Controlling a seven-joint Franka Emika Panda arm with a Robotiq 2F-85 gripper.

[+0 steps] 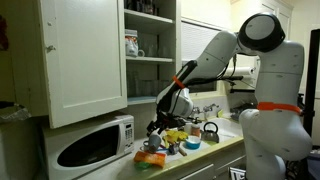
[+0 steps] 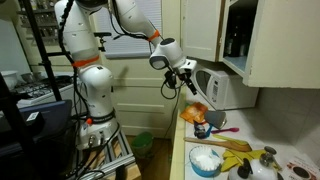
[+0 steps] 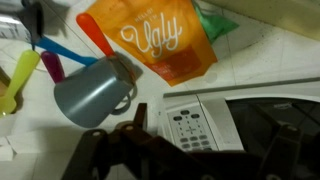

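Observation:
My gripper is open, with its black fingers spread at the bottom of the wrist view and nothing between them. In exterior view 2 the gripper (image 2: 193, 84) hangs above the counter, in front of the microwave (image 2: 222, 88). Below it, a grey mug (image 3: 85, 95) lies on its side on the counter. Close to the mug is an orange pouch (image 3: 165, 45) marked "Ugly". A red-handled utensil (image 3: 95, 35) lies between mug and pouch. The microwave (image 1: 92, 148) shows its keypad (image 3: 188, 127) just ahead of the fingers.
A blue bowl with white contents (image 2: 206, 160) and yellow items (image 2: 238, 158) crowd the counter. A kettle (image 1: 210, 133) stands farther along. Wall cabinets (image 1: 85, 60) and open shelves (image 1: 150, 70) overhang the counter.

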